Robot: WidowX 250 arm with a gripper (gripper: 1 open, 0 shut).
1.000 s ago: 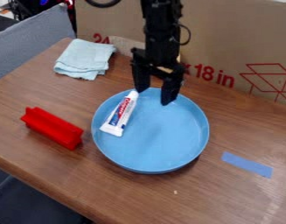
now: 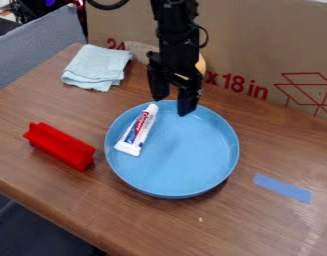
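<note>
My black gripper (image 2: 174,92) hangs open over the back part of a blue plate (image 2: 193,160), just above and right of a white toothpaste tube (image 2: 135,131) that lies on the plate's left side. I see nothing held between its fingers. Part of a yellow round object (image 2: 198,62) shows behind the gripper, mostly hidden.
A red elongated object (image 2: 59,145) lies left of the plate. A folded light-blue cloth (image 2: 94,65) is at the back left. A strip of blue tape (image 2: 282,187) is on the wood at right. A cardboard wall (image 2: 273,50) closes the back.
The gripper has shifted slightly left since a second ago. The objects on the table have not visibly moved.
</note>
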